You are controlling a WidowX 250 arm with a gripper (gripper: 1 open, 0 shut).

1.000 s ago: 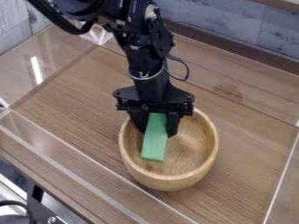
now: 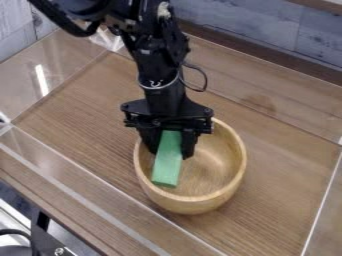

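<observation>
My black gripper (image 2: 168,134) hangs over the back-left part of a tan bowl (image 2: 213,183) in the middle of the table. It is shut on a green block (image 2: 167,160), which points down into the bowl, its lower end near the bowl's left side. The gripper's body hides the block's upper end and part of the bowl's back rim.
The wooden table (image 2: 274,120) is clear around the bowl to the left, right and behind. A grey plank wall (image 2: 267,40) runs along the back. A cable and some dark hardware lie off the table's near left corner.
The gripper and green block have shifted slightly to the left, and the bowl has moved a little left with them.
</observation>
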